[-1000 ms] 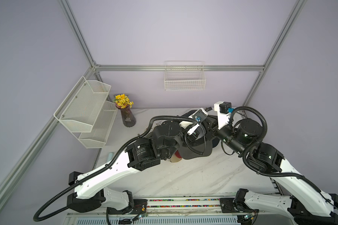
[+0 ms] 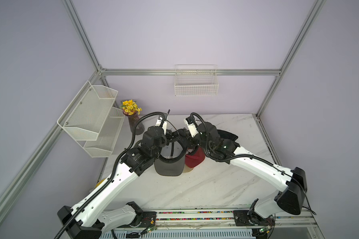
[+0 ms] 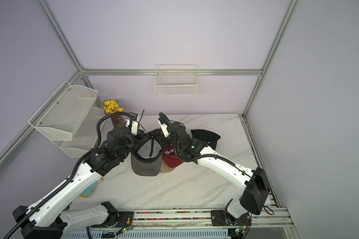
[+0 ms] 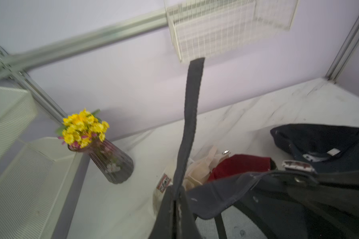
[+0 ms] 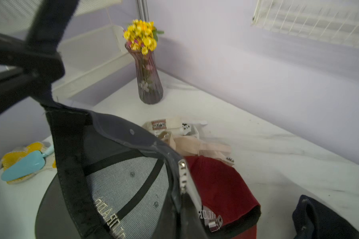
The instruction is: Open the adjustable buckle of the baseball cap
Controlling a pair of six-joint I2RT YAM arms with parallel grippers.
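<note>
The grey cap with mesh crown hangs between both grippers, brim toward me in the top views. My left gripper is shut on the cap's strap, whose free end stands upright. My right gripper is shut on the strap by the metal buckle. In the right wrist view the strap band runs from the buckle up-left to my left gripper.
Red, cream and black caps lie on the marble table. A flower vase stands at back left, beside white mesh shelves. The table's front is clear except for a blue and yellow item at the left.
Both arms have swung leftward and reoriented, carrying the grey cap left, its brim still facing the front. My right arm is lower and farther from the right side.
</note>
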